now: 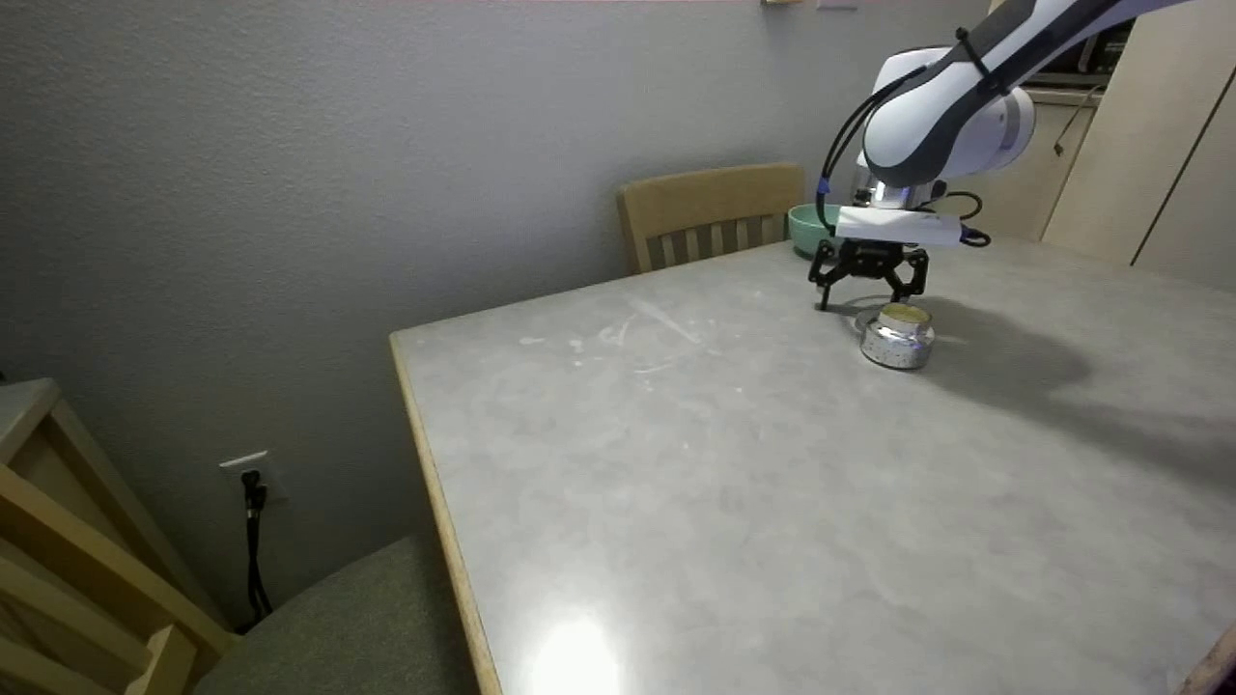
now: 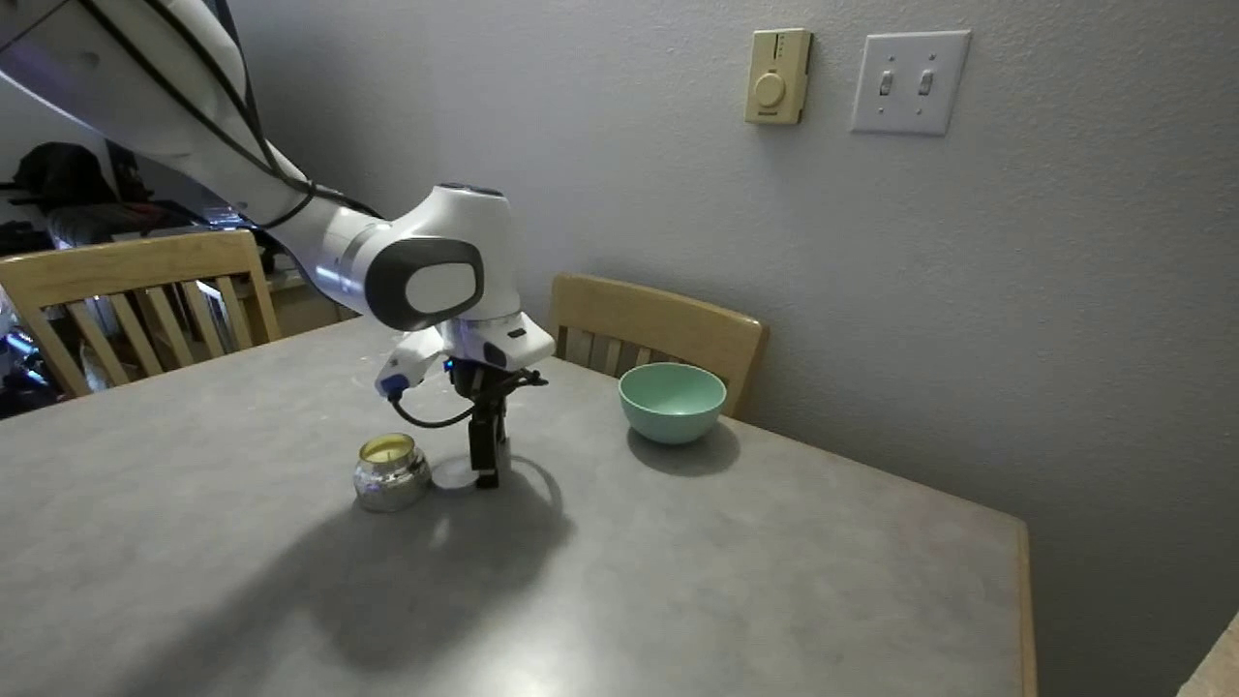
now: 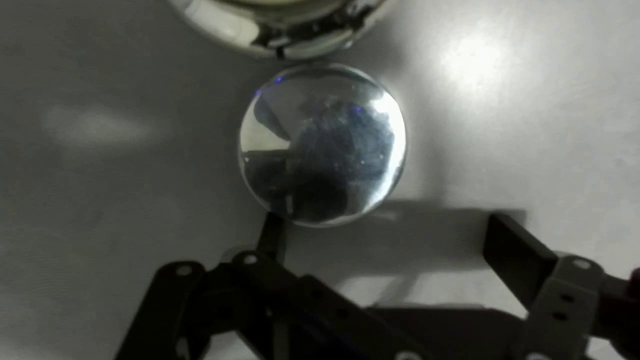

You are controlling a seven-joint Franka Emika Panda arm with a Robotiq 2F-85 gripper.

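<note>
A round, shiny silver lid [image 3: 322, 146] lies on the table beside a silver candle jar [image 3: 276, 33], which the wrist view cuts off at its top edge. The jar [image 2: 391, 474] stands upright and uncovered, yellowish wax showing inside. My gripper is open, its black fingers [image 3: 520, 255] spread wide with only bare table between them. The left fingertip comes very close to the lid's lower edge; whether they touch, I cannot tell. From outside, the gripper [image 1: 863, 299] points down, low over the table, right behind the jar.
A green bowl [image 2: 673, 402] sits near the table's edge by a wooden chair [image 2: 662, 333], apart from the gripper. Wide stretches of the grey table [image 1: 742, 498] are clear.
</note>
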